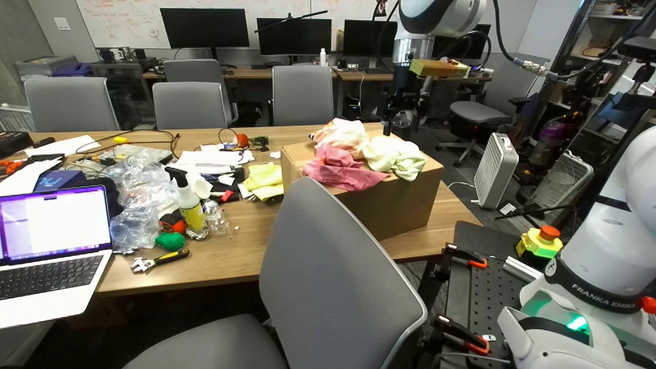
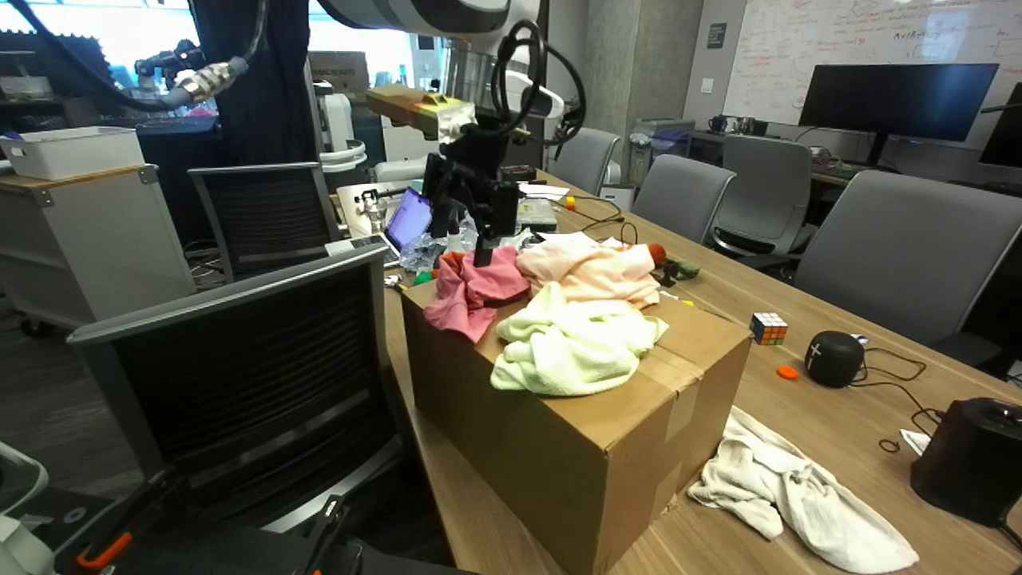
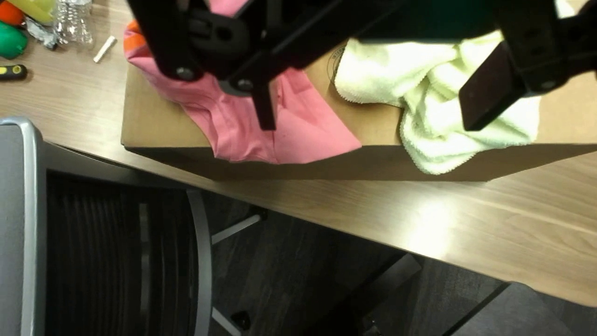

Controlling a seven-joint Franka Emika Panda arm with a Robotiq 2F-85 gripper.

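Three crumpled cloths lie on top of a closed cardboard box (image 2: 508, 450): a pink cloth (image 2: 474, 292), a peach cloth (image 2: 594, 268) and a pale green cloth (image 2: 580, 345). My gripper (image 1: 401, 127) is open above the box, nothing between its fingers. In the wrist view the gripper spans a wide gap, one finger over the pink cloth (image 3: 313, 137) and the other over the pale green cloth (image 3: 417, 109). Bare cardboard shows between those two cloths. In exterior view 2 the gripper (image 2: 460, 244) overlaps the pink cloth; its exact height is hard to tell.
A white cloth (image 2: 805, 493), a puzzle cube (image 2: 768, 327) and a black speaker (image 2: 833, 358) lie beside the box. Clutter with a spray bottle (image 1: 191, 209) and a laptop (image 1: 55, 240) fills the table's other end. A grey chair (image 1: 338, 277) stands close to the box.
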